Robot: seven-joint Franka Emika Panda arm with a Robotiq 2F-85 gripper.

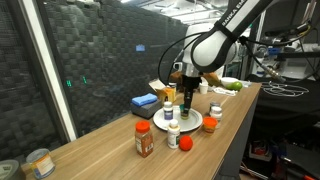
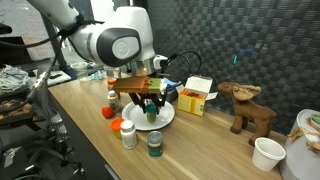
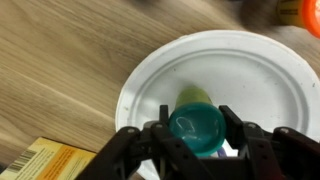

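Observation:
My gripper is shut on a small bottle with a round green cap (image 3: 198, 128), its fingers on either side of the cap. In the wrist view the bottle is over the white plate (image 3: 150, 85), its pale yellow-green body showing just beyond the cap. The same green-capped bottle (image 2: 151, 110) hangs or stands over the plate in exterior view 2; I cannot tell whether its base touches. Exterior view 1 has the gripper (image 1: 186, 100) above the plate's right part. A white-capped bottle (image 1: 168, 109) is by the plate's left part.
Jars and small bottles stand near the plate, including an orange-lidded jar (image 1: 143, 137) and a white bottle (image 1: 173, 134). A red ball (image 1: 186, 143) lies by the edge. Behind are a yellow box (image 2: 196, 97) and a toy deer (image 2: 249, 106). The left tabletop has a jar and a red ball on it.

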